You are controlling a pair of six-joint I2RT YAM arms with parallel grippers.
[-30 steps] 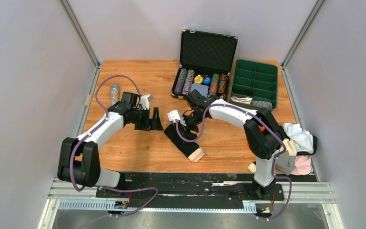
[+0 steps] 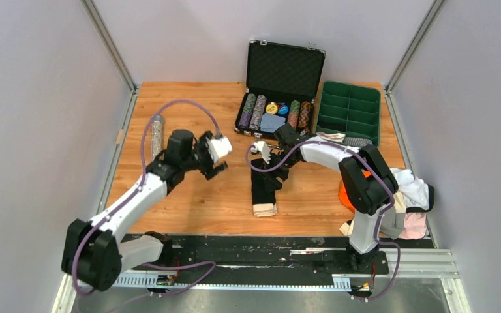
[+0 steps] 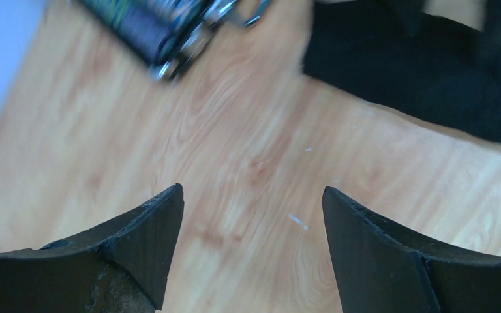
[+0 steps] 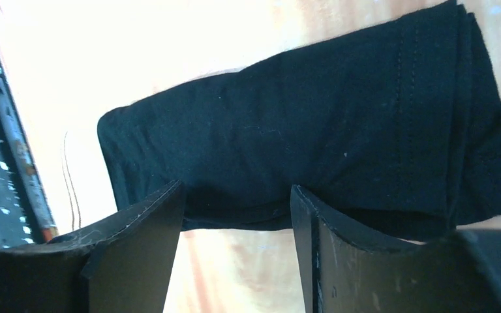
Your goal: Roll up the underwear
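Note:
A folded pair of black underwear (image 2: 261,190) with a cream waistband (image 2: 265,210) lies flat near the table's middle, its band toward the front edge. Over its right side stands my right gripper (image 2: 278,184). In the right wrist view the black cloth (image 4: 287,130) spreads beyond the fingertips, and its near edge crosses the wide gap between the fingers; no pinch on it shows. My left gripper (image 2: 216,169), to the left of the underwear and apart from it, is open over bare wood, with nothing between its fingers.
Behind the underwear stands an open black case (image 2: 286,72) of poker chips. A green divided box (image 2: 349,107) is at the back right, and a pile of clothes (image 2: 412,195) lies at the right edge. Bare table stretches across the left and front, except for a clear tube lying at the back left.
The underwear has turned from a slant to nearly straight front to back. My right gripper has shifted rightward. The left gripper has rotated and moved slightly to the right.

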